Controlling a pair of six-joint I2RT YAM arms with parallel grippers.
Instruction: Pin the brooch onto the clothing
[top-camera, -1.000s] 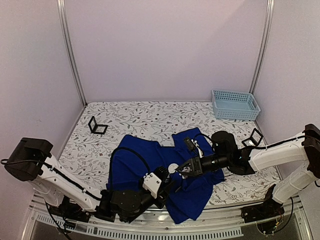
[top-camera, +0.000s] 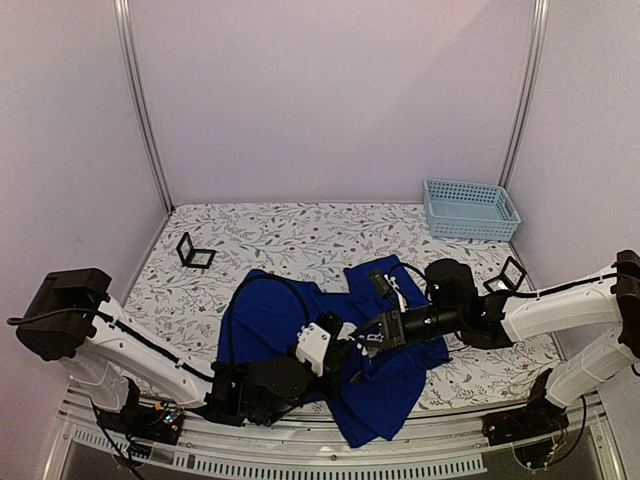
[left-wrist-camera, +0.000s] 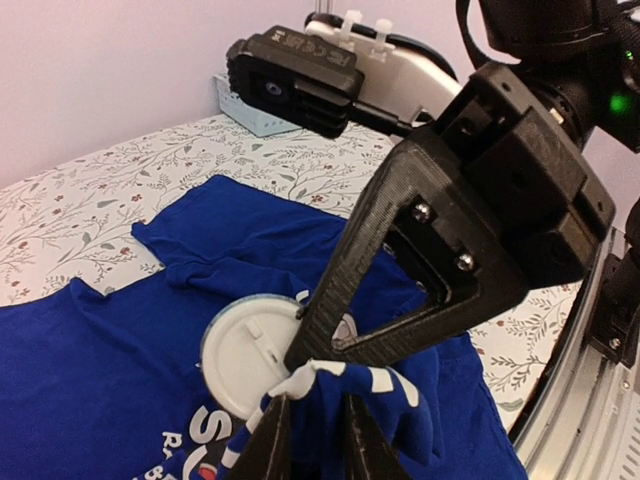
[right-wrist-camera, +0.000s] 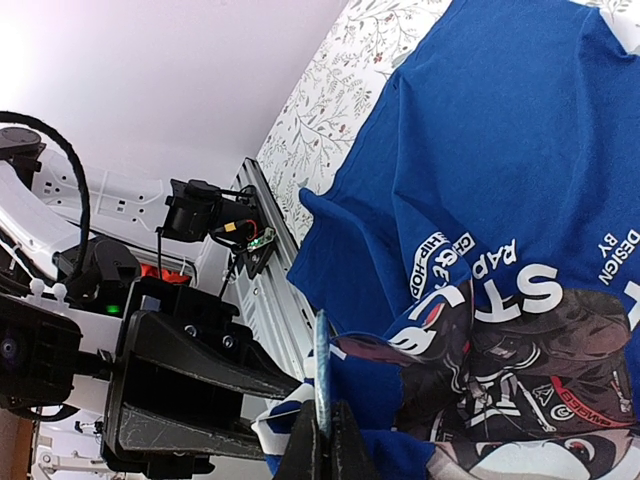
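The round white brooch shows its pin side in the left wrist view. My right gripper is shut on its edge. The right wrist view shows that brooch edge-on, as a thin pale strip above the fingers. The blue printed shirt lies spread on the table. A bunched fold with a white-striped edge rises beside the brooch. My left gripper is around this fold, its fingers visibly apart. Whether the pin touches or pierces the cloth is hidden.
A light blue basket stands at the back right. Small black frames stand at left and right. The patterned table at the back is clear apart from the basket and frames. Both grippers are almost touching above the shirt.
My left gripper has moved up and slightly right, closer to the right gripper, and now covers part of the brooch in the top view. The right arm has hardly moved.
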